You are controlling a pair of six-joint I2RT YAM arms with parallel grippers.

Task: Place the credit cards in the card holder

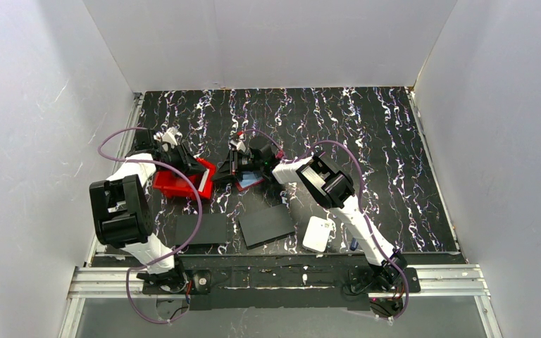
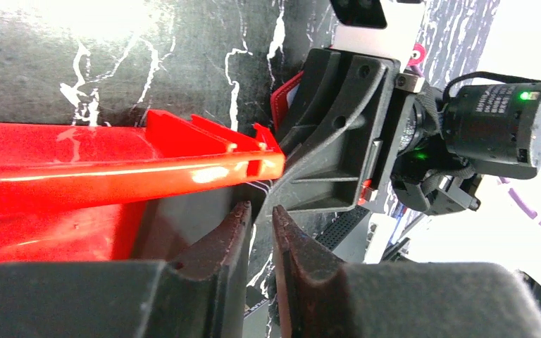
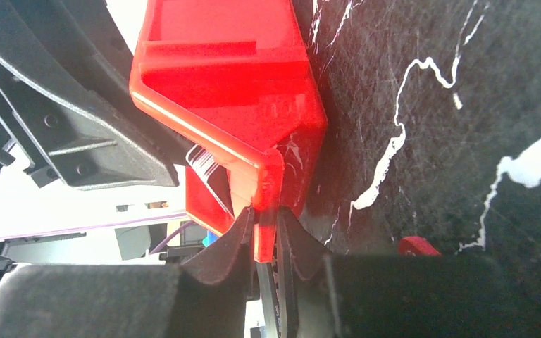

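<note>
A red open bin (image 1: 172,184) lies at the left of the table, with my left gripper (image 1: 190,165) over it; in the left wrist view its fingertips (image 2: 239,222) are close together beside the red rim. My right gripper is shut on the bin's red end wall. An item with pale stripes shows inside the bin in the right wrist view, partly hidden by red walls.
A red-edged blue item (image 1: 250,179) lies under the right arm. Two dark plates (image 1: 266,225) and a white object (image 1: 317,232) lie along the front edge. The back and right of the table are clear.
</note>
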